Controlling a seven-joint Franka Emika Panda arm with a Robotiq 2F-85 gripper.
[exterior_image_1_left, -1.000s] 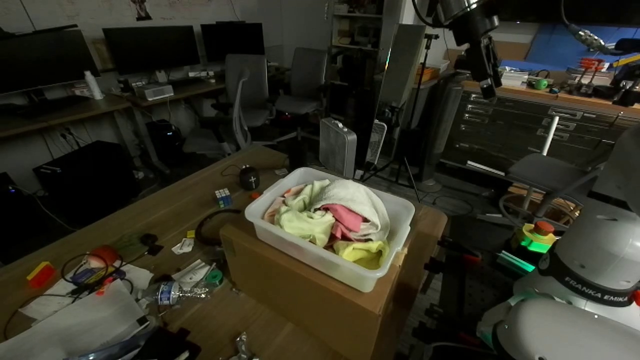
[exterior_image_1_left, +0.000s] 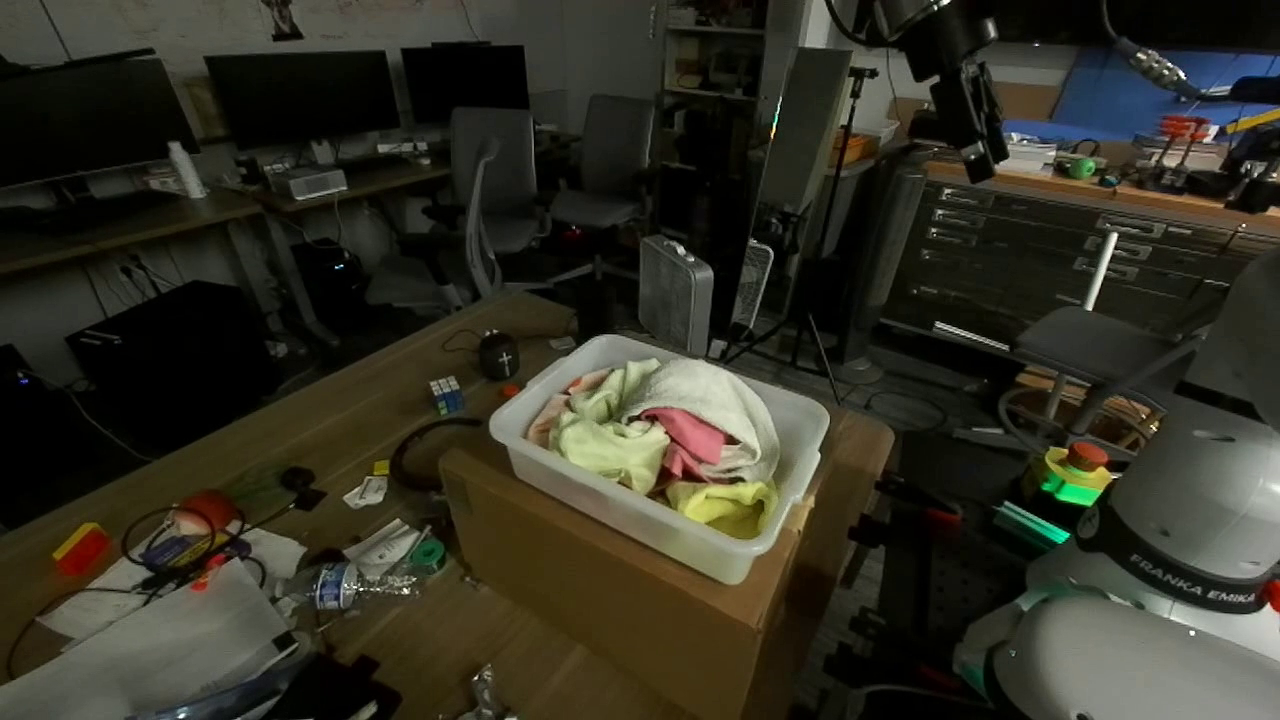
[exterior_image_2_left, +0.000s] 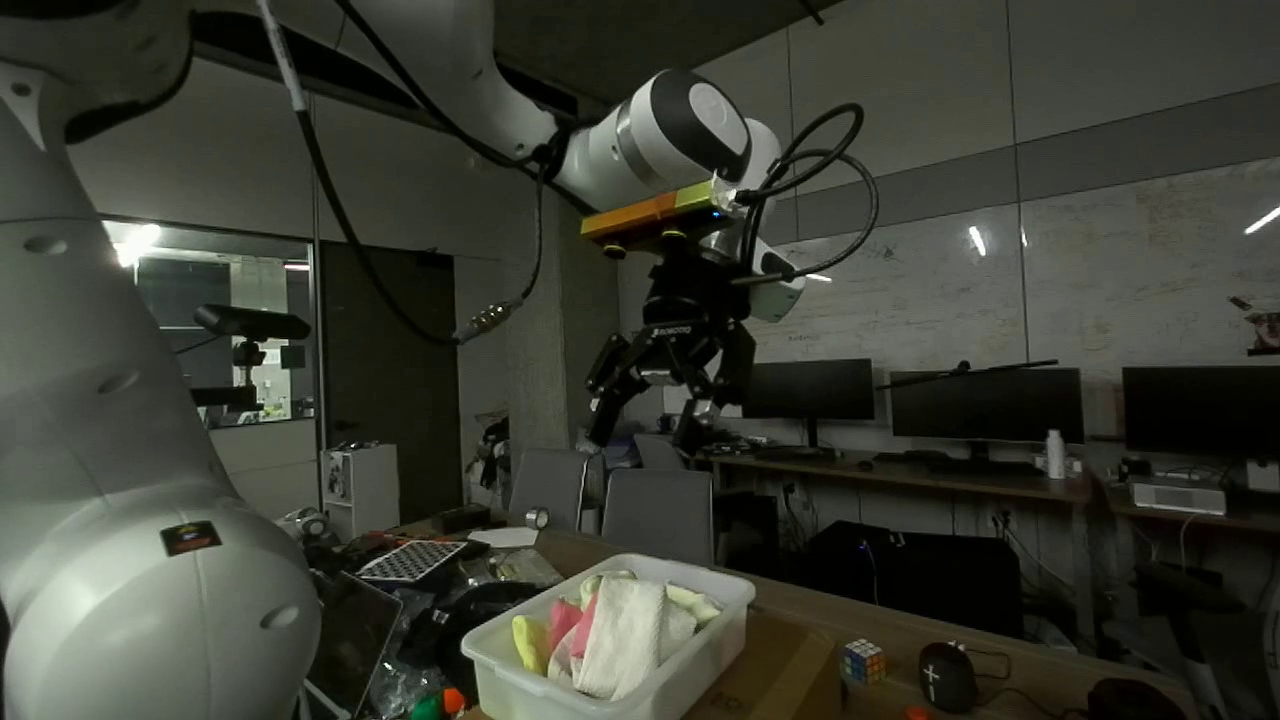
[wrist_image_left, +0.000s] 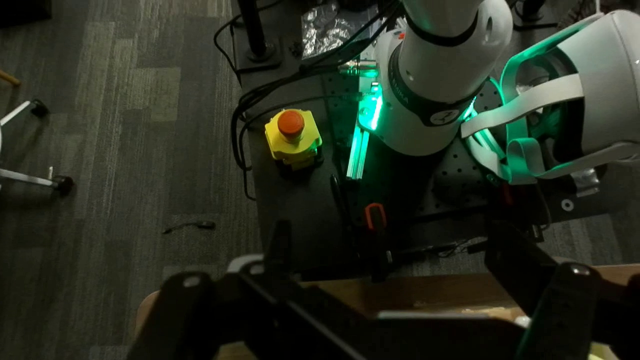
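Observation:
My gripper (exterior_image_2_left: 642, 442) hangs high in the air, its fingers spread open with only background between them. In exterior view 1 just its dark lower end shows at the top right. A white plastic bin (exterior_image_1_left: 648, 528) stands on a cardboard box and holds several crumpled cloths. Among them are a white towel (exterior_image_1_left: 732, 408), a pink cloth (exterior_image_1_left: 693, 434), a pale green cloth (exterior_image_1_left: 612, 446) and a yellow cloth (exterior_image_1_left: 726, 504). From exterior view 2, the bin (exterior_image_2_left: 600, 696) lies well below my gripper, clear of it. The wrist view looks mostly at the floor and my own base.
The cardboard box (exterior_image_1_left: 600, 606) lifts the bin above the wooden table. A Rubik's cube (exterior_image_1_left: 446, 395) and a black speaker (exterior_image_1_left: 498, 355) sit behind it. Papers, cables and a plastic bottle (exterior_image_1_left: 342, 586) clutter the near left. A yellow emergency stop (wrist_image_left: 292, 137) stands near my base.
My gripper has risen slightly and shifted a little to the right in exterior view 1. The bin and its cloths look unchanged.

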